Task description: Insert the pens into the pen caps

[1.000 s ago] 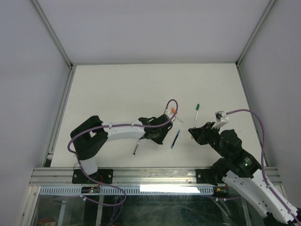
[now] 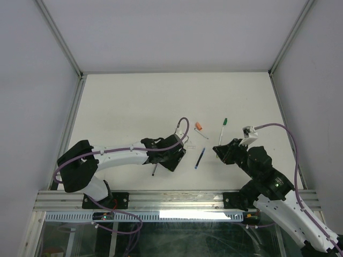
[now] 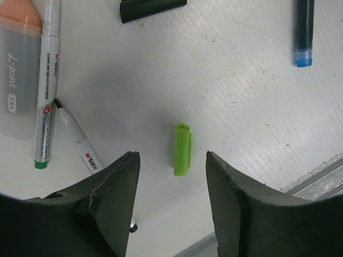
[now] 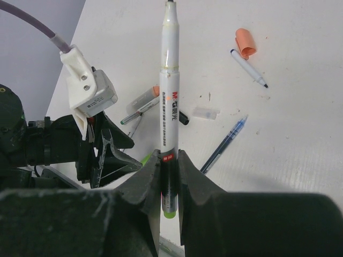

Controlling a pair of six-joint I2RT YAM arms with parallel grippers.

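My right gripper is shut on an upright white marker (image 4: 170, 112) with a green end at the bottom. In the left wrist view my open left gripper is above the table, with a small green cap (image 3: 182, 150) lying between and just beyond its fingertips. White markers (image 3: 47, 85) (image 3: 80, 139) lie to the left, a dark green cylinder (image 3: 153, 6) at the top and a dark blue piece (image 3: 304, 32) at the upper right.
An orange-topped translucent case (image 3: 16, 75) lies at the left. In the right wrist view a blue pen (image 4: 224, 143), an orange piece (image 4: 245, 42) and a small white marker (image 4: 249, 68) lie on the table. The back of the table (image 2: 139, 96) is clear.
My left arm has moved left and toward the near left over the table. The right arm has shifted only slightly, still holding its marker.
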